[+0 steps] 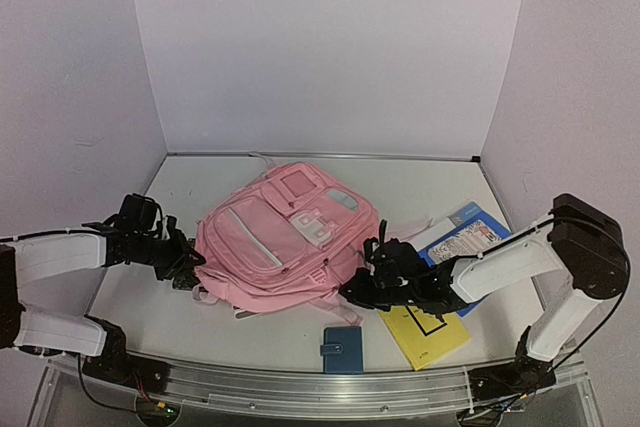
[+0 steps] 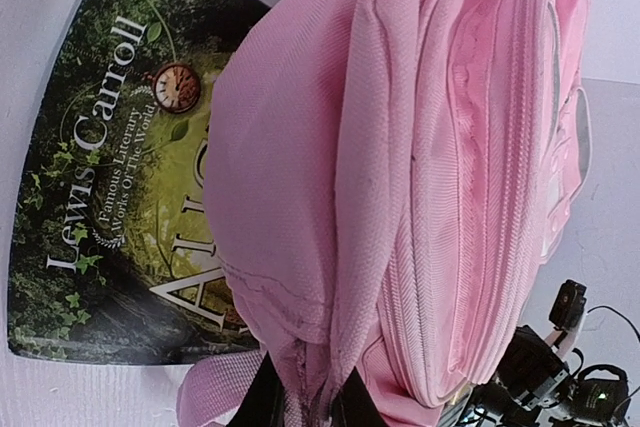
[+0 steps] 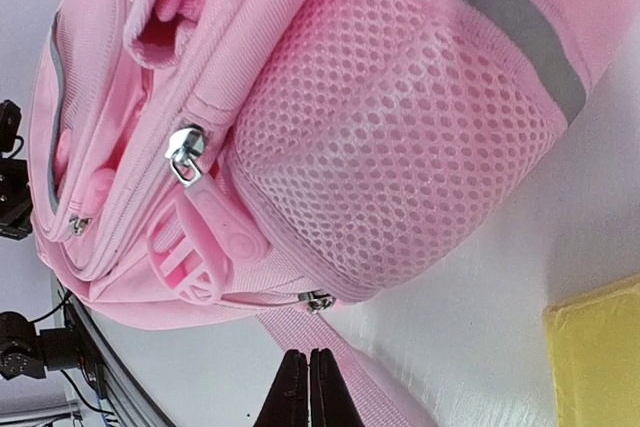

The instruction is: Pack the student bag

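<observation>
The pink backpack (image 1: 290, 232) lies on the table, slightly right of my left gripper (image 1: 183, 259). In the left wrist view that gripper is shut on a pinched fold of the bag's fabric (image 2: 300, 347). My right gripper is shut with nothing between its fingers, below the bag's mesh side pocket (image 3: 400, 137). A metal zipper slider (image 3: 318, 300) at the pocket's lower corner is outside those fingers. Another zipper pull (image 3: 230, 222), of pink rubber, hangs higher on the left. A pink strap (image 3: 350, 367) lies on the table behind the fingers.
A dark Lewis Carroll book (image 2: 110, 197) lies partly under the bag on the left. On the right are a yellow book (image 1: 425, 337) and blue books (image 1: 478, 217). A dark blue wallet-like item (image 1: 342, 349) sits near the front edge, with bare table to its left.
</observation>
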